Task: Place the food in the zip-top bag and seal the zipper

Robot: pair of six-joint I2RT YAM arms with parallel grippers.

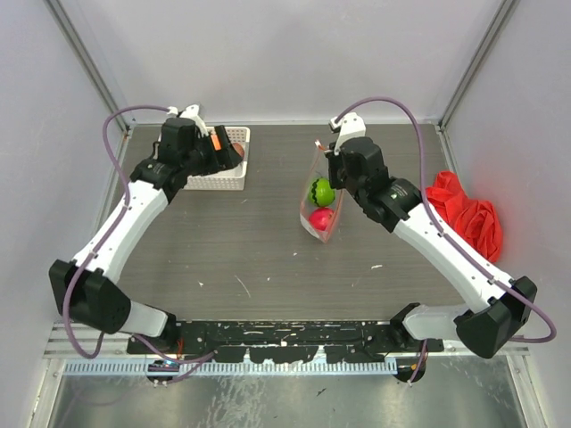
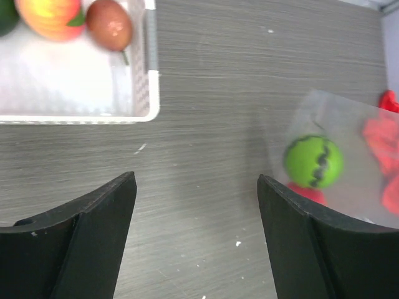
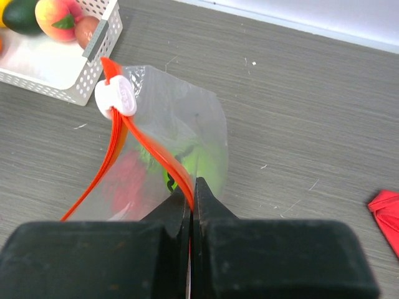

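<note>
The clear zip top bag (image 1: 308, 209) stands mid-table with an orange-red zipper edge (image 3: 156, 149) and a white slider (image 3: 116, 97). Inside it are a green striped melon (image 1: 322, 192) and a red food item (image 1: 321, 218). My right gripper is shut on the bag's zipper edge. Over the white basket (image 1: 234, 183) hangs my left gripper (image 1: 234, 153), open and empty. In that basket the left wrist view shows a peach (image 2: 51, 17), a reddish-brown egg-shaped food (image 2: 109, 25) and part of a dark green one (image 2: 6, 17).
Crumpled red cloth (image 1: 466, 214) lies at the right edge by the wall. Bare table (image 1: 241, 267) lies in front of the basket and bag. The basket's near wall (image 2: 75, 118) stands up from the table.
</note>
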